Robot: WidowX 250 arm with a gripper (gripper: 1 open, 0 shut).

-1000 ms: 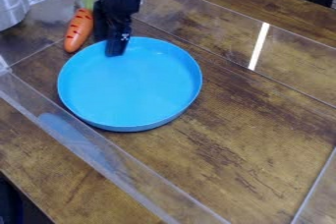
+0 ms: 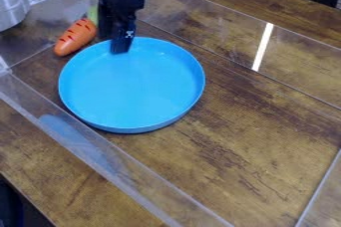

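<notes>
A black gripper [image 2: 120, 34] hangs at the top, just behind the back rim of a blue plate [image 2: 131, 88]. An orange toy carrot [image 2: 74, 39] lies left of the gripper, outside the plate, its green top partly hidden by the gripper. The fingers are dark and small, so whether they are open or shut cannot be told.
Bare wooden table [image 2: 253, 141] fills the right and front. A clear plastic wall runs diagonally along the lower left. A pale translucent object stands at the top left corner.
The carrot has shifted slightly and now lies more tilted, its tip further left. The gripper has moved only slightly. The plate is unchanged.
</notes>
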